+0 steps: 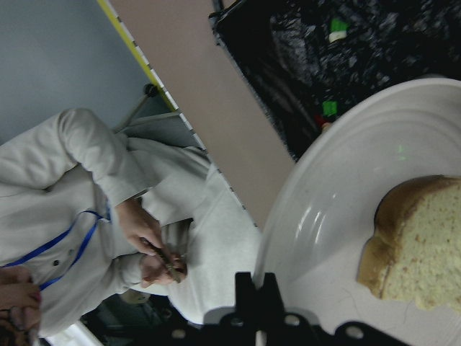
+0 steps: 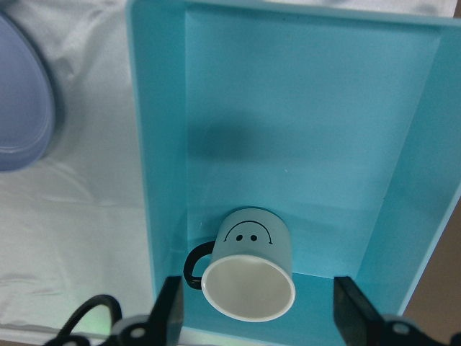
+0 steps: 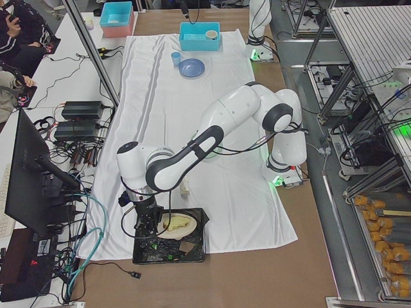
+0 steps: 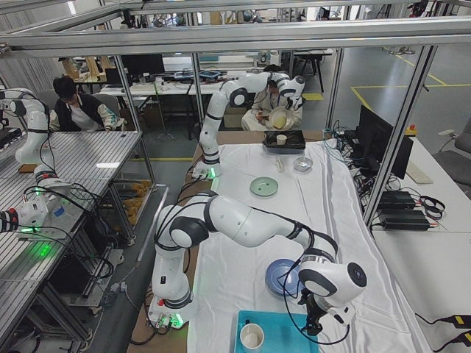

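My left gripper is shut on the rim of a white plate (image 1: 317,238) carrying a slice of bread (image 1: 410,245); it holds the plate over a black bin (image 3: 151,255) lined with a bag. My right gripper is open above a blue bin (image 2: 295,122), in which a white mug (image 2: 248,238) with a face and black handle stands upright.
A blue plate (image 4: 283,272) lies beside the blue bin, a green plate (image 4: 263,187) farther along the white cloth, and a foil bowl (image 4: 302,164) near the black bin. A seated person is beyond the black bin's table edge.
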